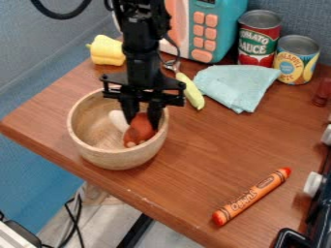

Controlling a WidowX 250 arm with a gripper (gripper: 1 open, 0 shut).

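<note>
My black gripper (pixel 145 107) is down inside the wooden bowl (pixel 97 145) at the left of the table, over a reddish-brown object (pixel 138 133), with a white object (pixel 119 120) beside it. The fingertips are mostly hidden by the arm and the objects, so whether they grip anything is unclear.
A metal utensil with a yellow-green handle (pixel 193 95), a blue cloth (pixel 235 87), two cans (pixel 258 39) and a toy microwave (pixel 204 29) stand at the back. A crayon (pixel 253 196) lies front right. A yellow toy pepper (pixel 107 50) is at back left. The table's middle is clear.
</note>
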